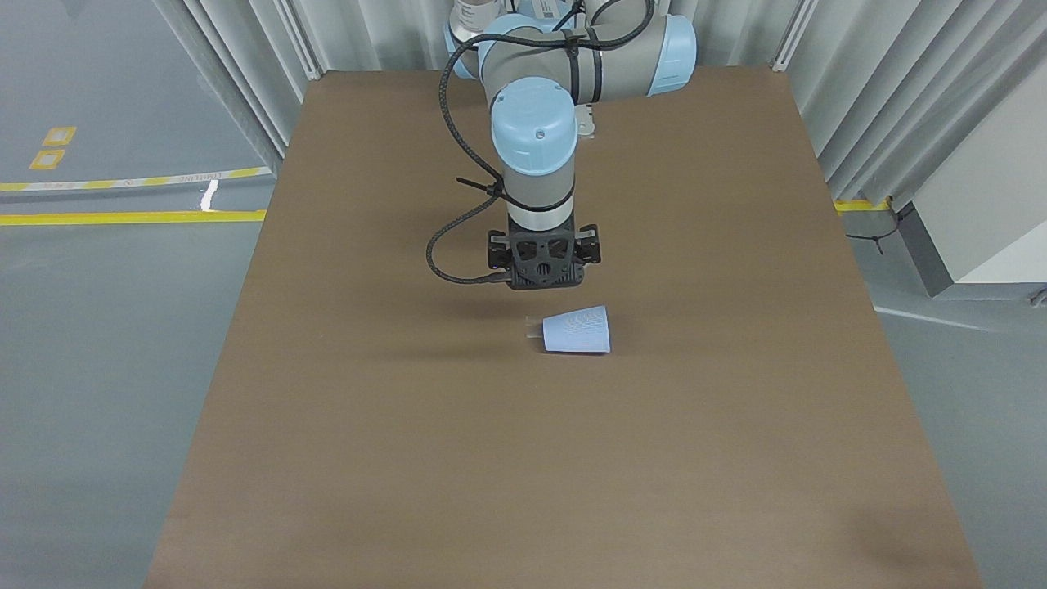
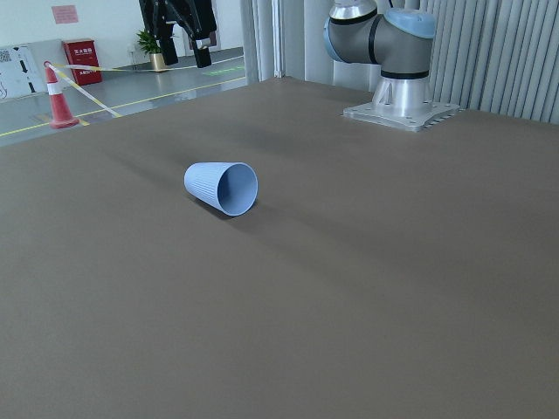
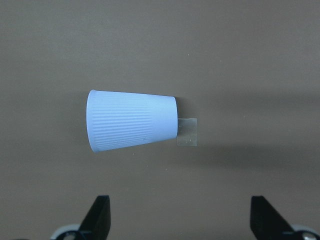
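Note:
A light blue ribbed paper cup lies on its side on the brown table, its mouth facing the left camera. A small clear strip shows at its base in the wrist view. My gripper hangs above the table, open and empty, its two fingers wide apart at the bottom of the wrist view. In the front view it is just behind the cup, the fingers hidden under the wrist housing.
The brown table is otherwise clear around the cup. The arm's base plate stands at the far end, before grey curtains. A traffic cone and tape are on the floor beyond the table.

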